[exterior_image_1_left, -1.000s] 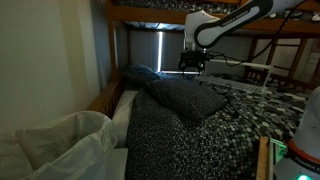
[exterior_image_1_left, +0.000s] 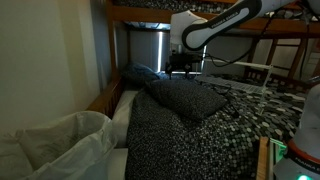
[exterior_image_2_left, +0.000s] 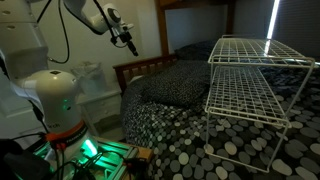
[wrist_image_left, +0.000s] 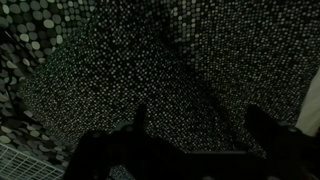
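Observation:
My gripper (exterior_image_1_left: 181, 73) hangs open in the air over the bed, its fingers pointing down. A dark, finely dotted pillow or bunched cloth (exterior_image_1_left: 188, 97) lies beneath it, heaped on a dotted bed cover (exterior_image_1_left: 160, 145). In the wrist view, the dotted cloth (wrist_image_left: 120, 75) fills most of the picture. Both dark fingers (wrist_image_left: 140, 120) stand wide apart with nothing between them. The second exterior view has the gripper (exterior_image_2_left: 127, 43) high above the bed, well clear of the cloth.
A white bin or bag (exterior_image_1_left: 65, 145) stands beside the bed at the left. A white wire rack (exterior_image_2_left: 250, 100) rests on a large-dotted cover. Wooden bed rails (exterior_image_2_left: 133, 70) border the bed, and an upper bunk beam (exterior_image_1_left: 150, 14) crosses above.
The cloth and bin look unmoved.

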